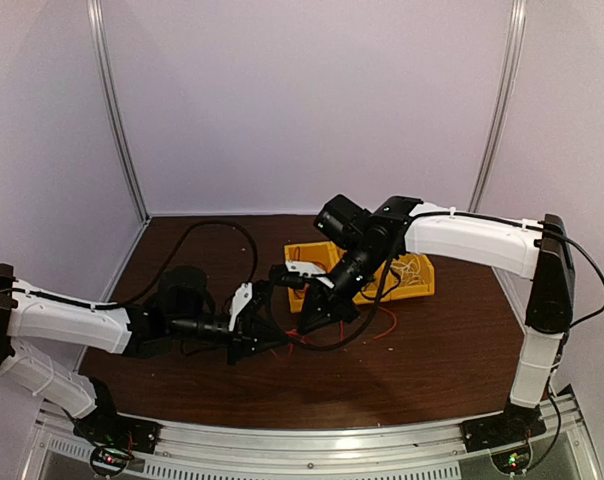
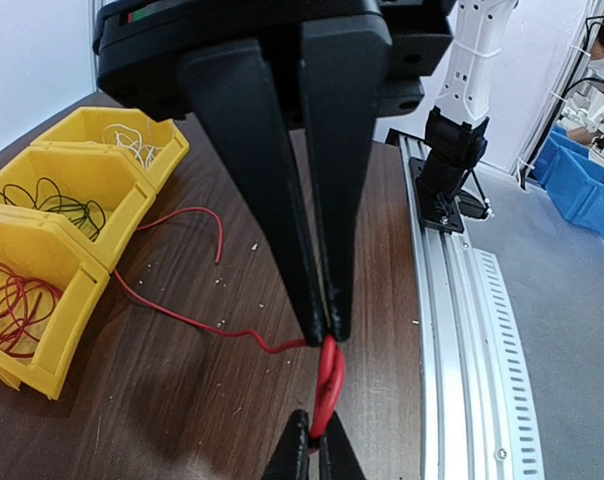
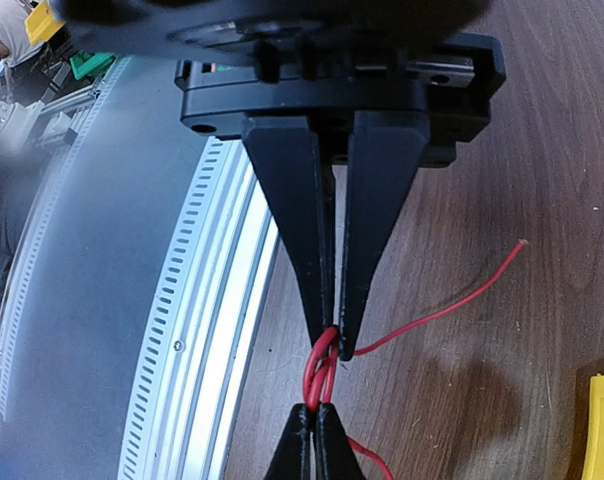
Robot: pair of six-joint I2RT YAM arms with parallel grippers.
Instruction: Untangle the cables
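Observation:
A thin red cable [image 2: 192, 322] lies across the table and runs up to the two grippers near the front middle. In the left wrist view, my left gripper enters from the bottom, its tips shut on a red strand. Just above it, my right gripper reaches down with its fingers together on the same red bundle. From the right wrist view, the right gripper pinches folded red strands, and the left gripper's tips [image 3: 347, 345] close on a nearby part. How the strands cross between them is partly hidden.
Behind the arms stands a yellow divided bin [image 1: 414, 288] with red, dark and white cables in its compartments. A loose red cable end [image 3: 523, 242] lies on bare table. The brown table [image 1: 442, 360] is clear at the front and right.

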